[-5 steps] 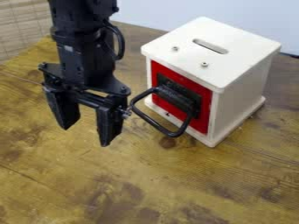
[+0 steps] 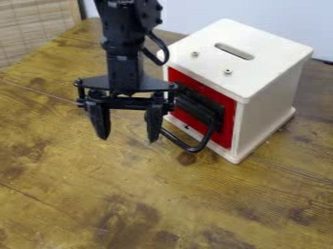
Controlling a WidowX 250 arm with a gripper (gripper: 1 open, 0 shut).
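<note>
My black gripper (image 2: 128, 119) hangs open above the wooden table, left of a white toy oven (image 2: 260, 78), with nothing between its two fingers. The oven has a slot and two screws on top and a red front (image 2: 225, 136) facing left, set with a dark panel. A black bar handle juts out from that front toward my gripper's right finger; whether they touch is unclear.
Bare wooden table (image 2: 143, 204) fills the foreground and left side. A woven mat (image 2: 33, 24) lies at the top left corner, and a pale surface shows behind the oven.
My gripper has risen in the frame, away from the camera, and shifted right toward the oven's handle, turning to face more squarely. The oven appears unmoved.
</note>
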